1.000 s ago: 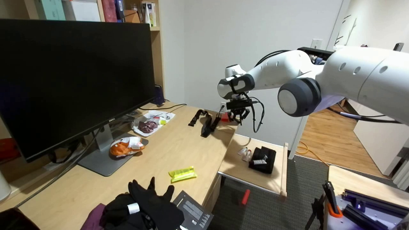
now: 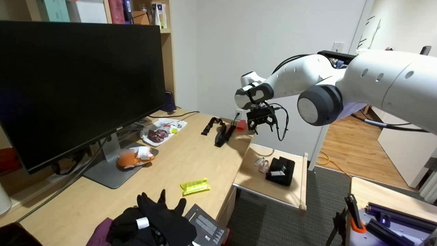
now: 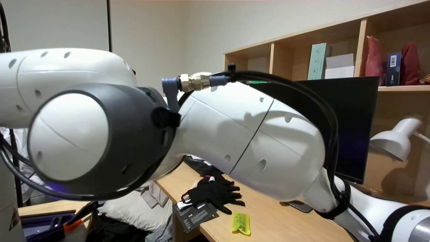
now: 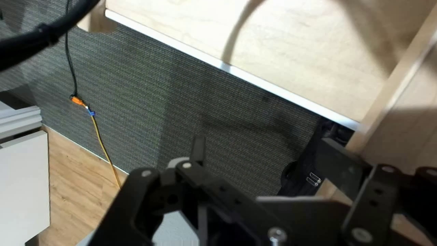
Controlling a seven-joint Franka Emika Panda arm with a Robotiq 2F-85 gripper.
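My gripper (image 2: 264, 127) hangs near the far right corner of the desk, above and behind the open drawer (image 2: 254, 180). In the wrist view its fingers (image 4: 198, 151) stand well apart, with nothing between them. A red object (image 2: 240, 125) sits on the desk's far corner, just left of the gripper. In the drawer lie a black pouch (image 2: 286, 178) and small packets (image 2: 262, 164). Another red object (image 2: 226, 237) shows only partly, beside the dark printed box (image 2: 205, 227). The arm hides the gripper in the second exterior view.
Black straps (image 2: 223, 133) lie left of the gripper. On the desk are a yellow packet (image 2: 195, 186), black gloves (image 2: 164, 217), an orange package (image 2: 135, 157) and a white tray (image 2: 164, 127). A large monitor (image 2: 82, 86) stands at the left. Dark carpet lies below the drawer.
My gripper has shifted slightly right, and its fingers are more spread. The red stick on the carpet below the drawer is gone from there; red now shows beside the printed box.
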